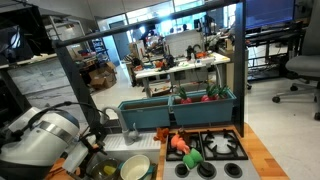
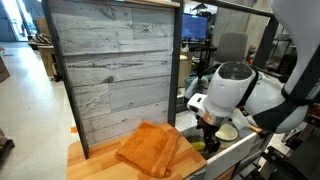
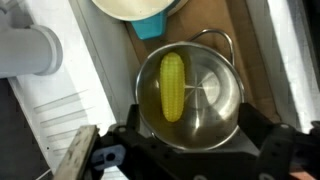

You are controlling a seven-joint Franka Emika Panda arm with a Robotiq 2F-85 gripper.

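In the wrist view, a round metal pot (image 3: 207,92) with a wire-like handle lies right beneath my gripper. Inside it rests an elongated yellow object (image 3: 172,88), which looks like a toy corn cob. The fingers stand open on either side of the pot's near part, and nothing is between them. From the second exterior view, my gripper (image 2: 209,143) reaches down over the sink area, close to a yellow patch (image 2: 198,146). The arm partly covers the pot in both exterior views.
Beside the pot is a pale bowl (image 1: 136,167) in the sink. A faucet (image 1: 118,120) rises behind. To the right, a stove top (image 1: 208,155) carries red, orange and green items. A blue bin (image 1: 203,110) with red items stands at the back.
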